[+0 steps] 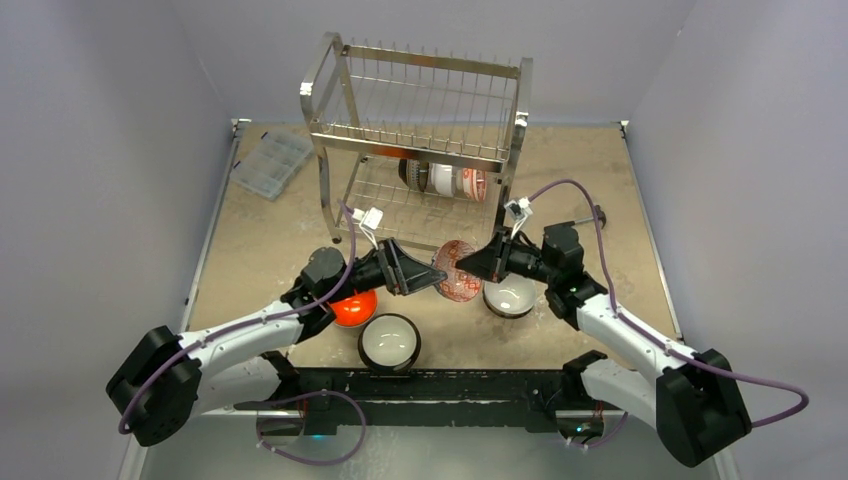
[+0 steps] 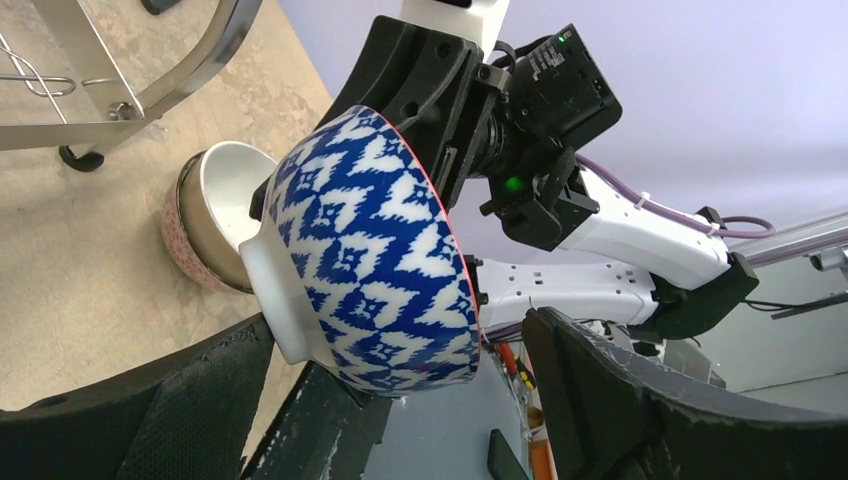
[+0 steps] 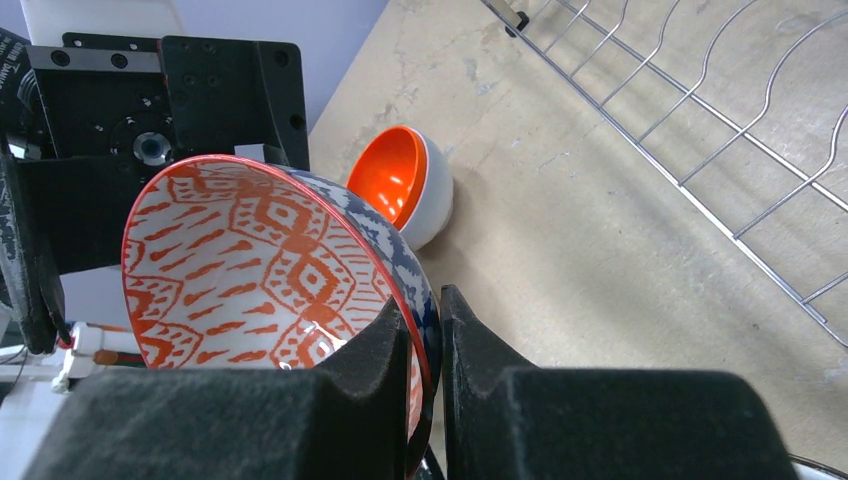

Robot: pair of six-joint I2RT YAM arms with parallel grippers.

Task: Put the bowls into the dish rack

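A patterned bowl (image 1: 452, 281), blue-white outside and red-white inside, hangs upright on edge between the grippers. My right gripper is shut on its rim. My left gripper stands open around the bowl's outside, its fingers at either side in the left wrist view. In the dish rack (image 1: 420, 140) several bowls (image 1: 442, 178) stand on edge on the lower shelf. On the table, an orange bowl (image 1: 354, 312) and a dark-rimmed bowl (image 1: 389, 343) lie at front left, stacked light bowls (image 1: 510, 293) at front right.
A clear plastic box (image 1: 270, 164) lies at the back left. A tool (image 1: 597, 216) lies right of the rack. The rack's lower front edge is just behind the grippers. Walls bound the table at the sides and back.
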